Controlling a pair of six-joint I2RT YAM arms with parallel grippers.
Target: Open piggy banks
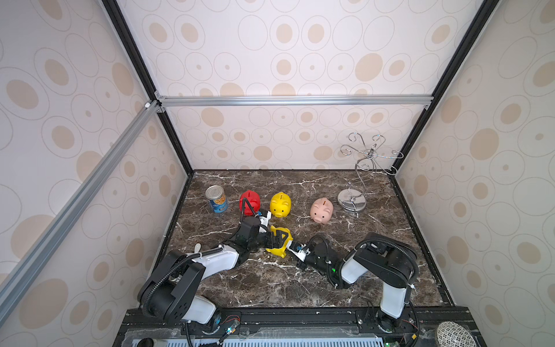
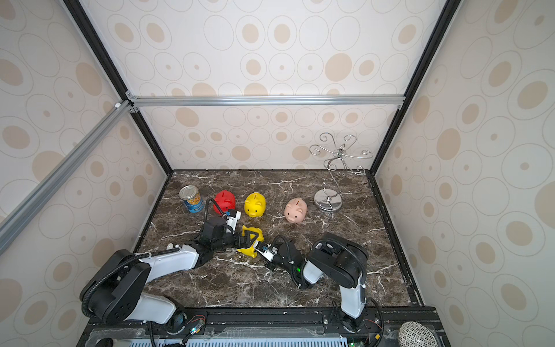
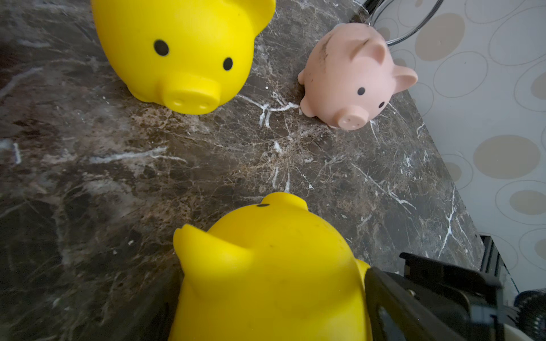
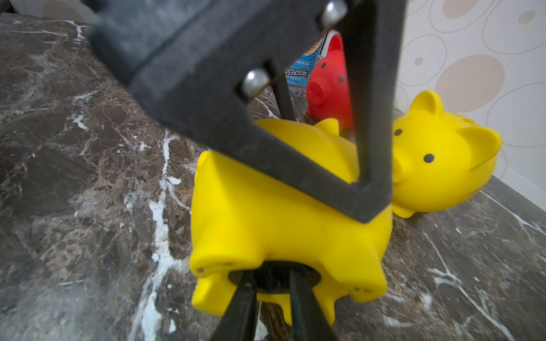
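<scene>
A yellow piggy bank (image 1: 280, 245) lies tipped between my grippers, its black-plugged underside toward the right one. My left gripper (image 1: 271, 240) is around its body, its fingers either side in the left wrist view; they look open, and contact is unclear. My right gripper has its narrowly parted fingertips at the black plug (image 4: 244, 275) in the pig's belly; whether they grip it cannot be told. Behind stand a second yellow piggy bank (image 1: 280, 204), a red one (image 1: 250, 199) and a pink one (image 1: 321, 210), all upright.
A tin can (image 1: 217, 201) stands at the back left. A chrome stand (image 1: 351, 202) is at the back right. The marble counter (image 1: 375, 231) has free room to the right of the pink pig and at the front.
</scene>
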